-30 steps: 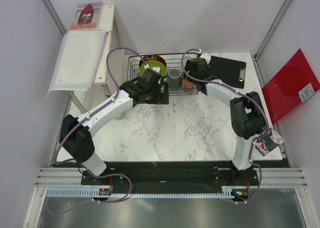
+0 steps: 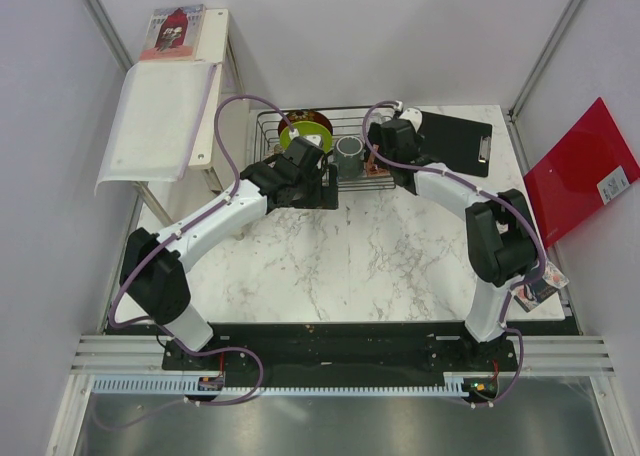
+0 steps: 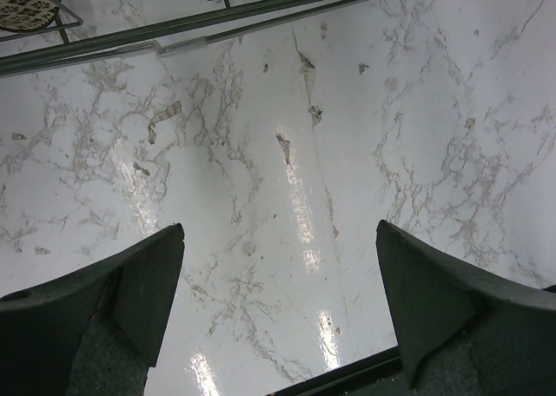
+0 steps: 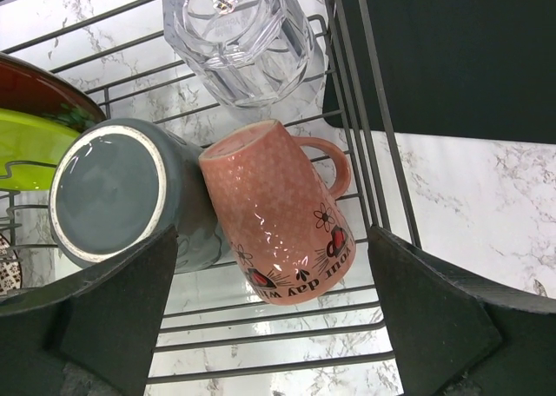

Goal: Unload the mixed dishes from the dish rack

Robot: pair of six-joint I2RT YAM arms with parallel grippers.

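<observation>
A pink mug (image 4: pixel 276 209) leans upside down in the wire dish rack (image 4: pixel 261 365), its handle toward the rack's right side. Against its left lies a grey mug (image 4: pixel 109 192), base facing up. Behind them is a clear faceted glass (image 4: pixel 248 40). A green plate (image 2: pixel 306 133) and a brown bowl or plate (image 2: pixel 307 119) stand in the rack's left part. My right gripper is open above the pink mug, its fingers apart on either side and not gripping it. Over bare table in front of the rack, my left gripper stands open and empty.
A black clipboard (image 2: pixel 458 144) lies right of the rack. A white shelf (image 2: pixel 205 126) rises at the left, close to the left arm. The marble table (image 2: pixel 350 266) is clear in front of the rack.
My right arm has shifted slightly, its gripper settling a little lower in the top view, near the pink mug. The left arm and the dishes have not visibly moved.
</observation>
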